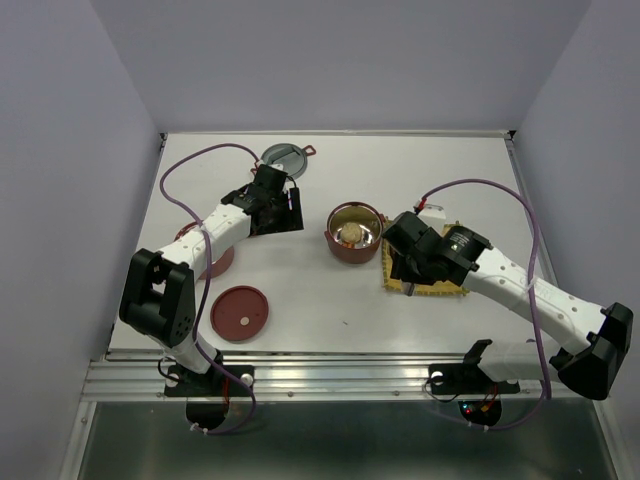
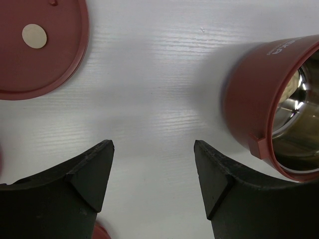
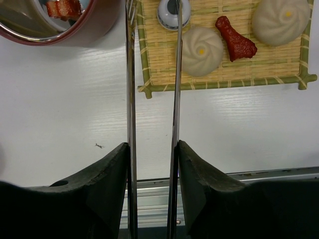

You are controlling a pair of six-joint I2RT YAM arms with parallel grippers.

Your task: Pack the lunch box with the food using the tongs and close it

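Observation:
The maroon lunch pot (image 1: 353,252) sits at the table's middle with food inside, a bun and red meat. My left gripper stands open above bare table, left of the pot in the left wrist view. My right gripper is over the yellow bamboo mat (image 3: 224,80), holding a pair of long steel tongs (image 3: 175,124) between its fingers; whether it grips them firmly is hard to tell. On the mat lie pale buns (image 3: 200,52), a red drumstick (image 3: 234,39) and a small white round item (image 3: 173,11).
Maroon lids (image 1: 240,322) lie at the left front and left middle, the latter partly under the left arm. A grey disc with handles (image 1: 285,162) lies at the back. The back right and the front middle are clear.

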